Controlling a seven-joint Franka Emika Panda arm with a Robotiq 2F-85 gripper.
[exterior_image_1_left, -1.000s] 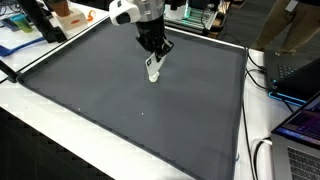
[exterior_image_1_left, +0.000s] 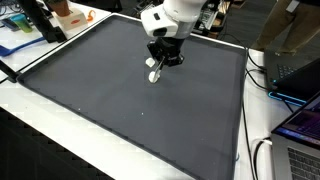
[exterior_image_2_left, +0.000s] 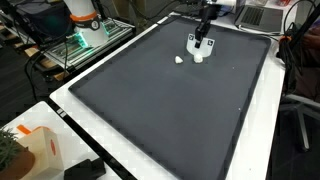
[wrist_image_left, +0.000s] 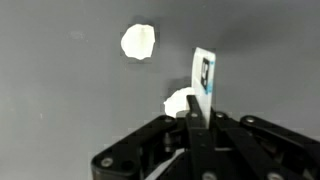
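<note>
My gripper is shut on a slim white object (wrist_image_left: 203, 85) with a blue and dark mark near its far end, which sticks out past the fingers in the wrist view. A small white round piece (wrist_image_left: 179, 102) lies on the dark mat right beside the held object. Another white piece (wrist_image_left: 138, 41) rests farther away, up and to the left. Exterior view 2 has these two pale pieces (exterior_image_2_left: 198, 57) side by side just in front of my gripper (exterior_image_2_left: 199, 41). How far the held object is above the mat cannot be told.
Around the pieces, the dark grey mat (exterior_image_1_left: 130, 110) is largely bare, with a white table edge (exterior_image_1_left: 100, 130) along the front. Laptops (exterior_image_1_left: 297, 150) stand at the right side. At the back left there is clutter (exterior_image_1_left: 68, 15).
My arm has moved to the right in exterior view 1, and the gripper with it. Two white pieces on the mat now show more clearly apart from the gripper.
</note>
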